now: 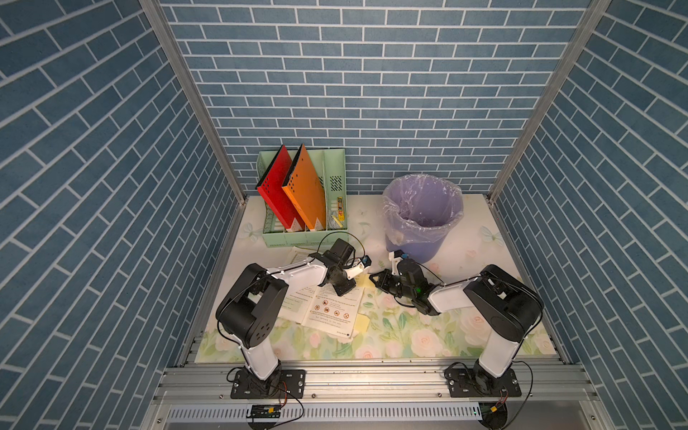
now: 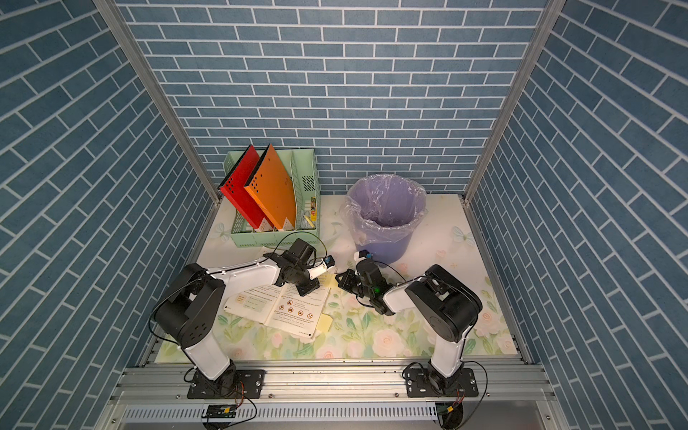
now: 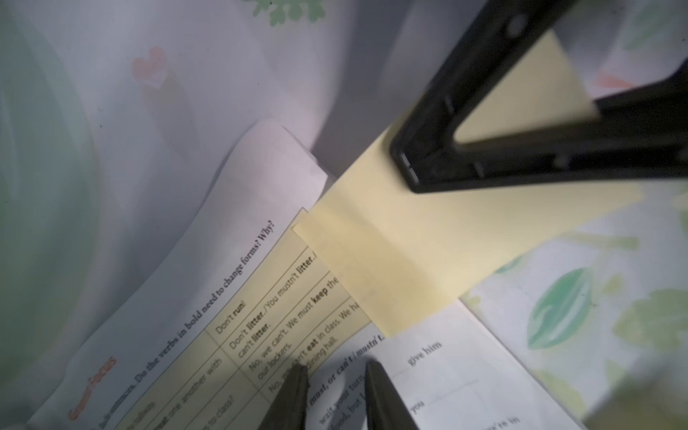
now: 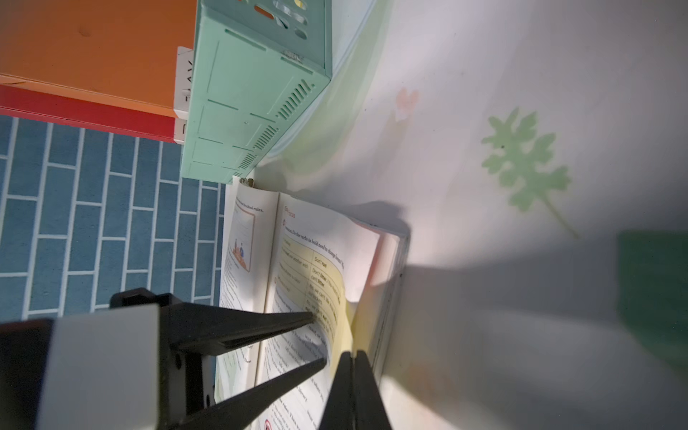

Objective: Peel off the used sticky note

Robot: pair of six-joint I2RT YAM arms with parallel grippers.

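An open book (image 1: 333,311) lies on the table, two yellow notes sticking out past its right side: a lower note (image 1: 362,324) and an upper note (image 3: 401,236), the latter overlapping the page edge. My left gripper is over the right-hand page, its fingertips shut on the paper of the page. In the left wrist view my right gripper has its fingertips together, directly in front of the upper note. Whether any of the note's paper is caught between them cannot be told.
A purple bin (image 1: 423,208) with a clear liner stands behind the right gripper. At the back left, a green file rack (image 1: 337,166) holds a red folder (image 1: 278,190) and an orange folder (image 1: 306,190). The table's front right is clear.
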